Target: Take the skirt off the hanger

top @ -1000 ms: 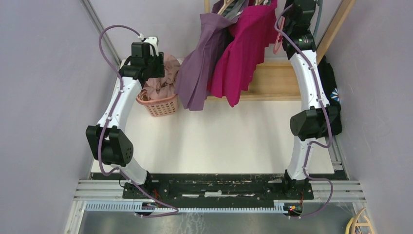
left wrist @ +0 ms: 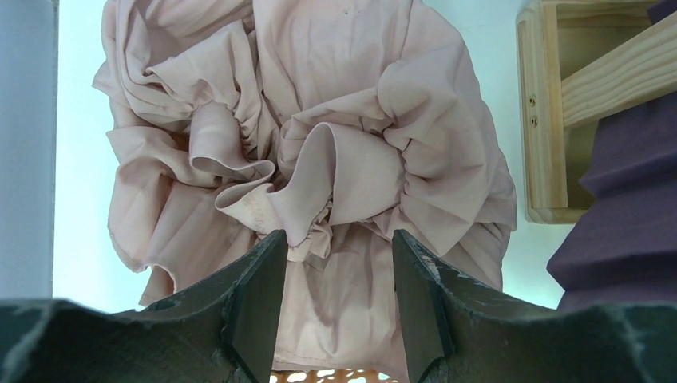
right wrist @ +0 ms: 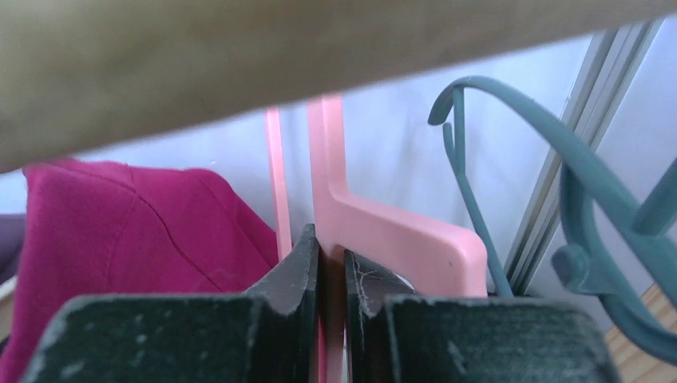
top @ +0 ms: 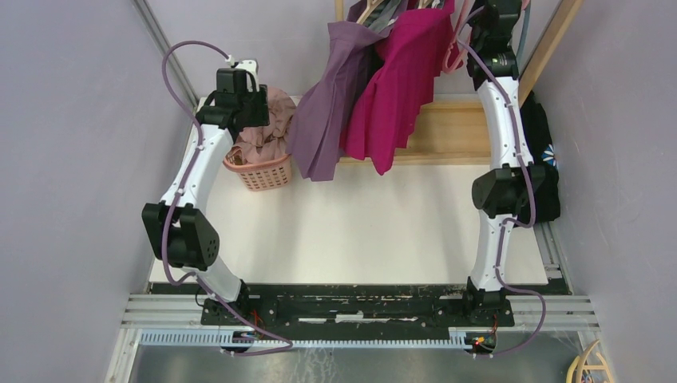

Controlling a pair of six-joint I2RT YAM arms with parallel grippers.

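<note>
A pale pink skirt [left wrist: 343, 167] lies crumpled in the pink basket [top: 265, 175] at the left, as the top view also shows. Over it stands my left gripper, its fingers apart with no cloth gripped between them. A pink hanger [right wrist: 399, 227] is up at the rack on the right, bare of cloth where it shows. My right gripper is shut on a part of this hanger, just below the wooden rail. In the top view the right fingertips are hidden by the arm.
A purple garment [top: 327, 104] and a magenta garment [top: 403, 84] hang from the rack's middle. Right of the pink hanger is a grey-green hanger [right wrist: 551, 128]. The wooden rail [right wrist: 319, 56] crosses close above the right gripper. White table [top: 359, 231] in front is clear.
My right arm has shifted slightly at the rack, and more of the pink hanger shows beside it. The left arm stays nearly still over the basket.
</note>
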